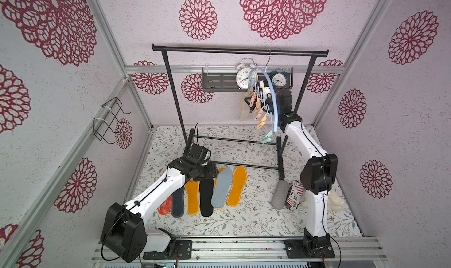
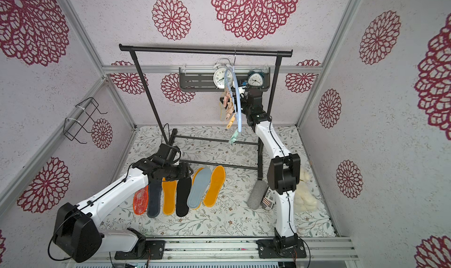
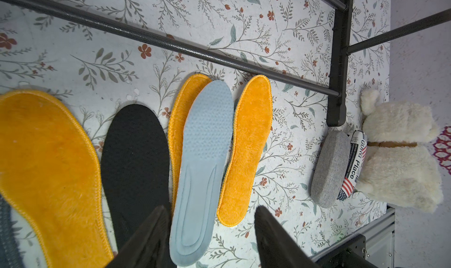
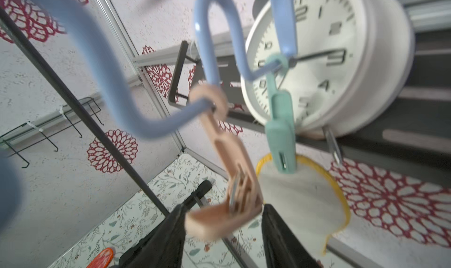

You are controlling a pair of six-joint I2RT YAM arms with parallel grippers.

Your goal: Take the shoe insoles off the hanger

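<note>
A blue clip hanger (image 1: 274, 108) hangs from the rack's top bar. In the right wrist view one insole with a yellow rim (image 4: 305, 202) hangs from a mint clip (image 4: 281, 131). My right gripper is up behind the hanger, its fingers either side of a blurred pink clip (image 4: 220, 145); I cannot tell whether it grips it. My left gripper is part open above insoles lying on the floor: orange (image 3: 246, 150), light blue (image 3: 204, 136), black (image 3: 136, 164) and others, with nothing seen held.
The black rack (image 2: 206, 51) frames a shelf with two clocks (image 2: 222, 78). A grey pouch (image 1: 280, 195), a printed pouch and a fluffy toy (image 3: 399, 164) lie at the right. A wire basket (image 1: 108, 120) is on the left wall.
</note>
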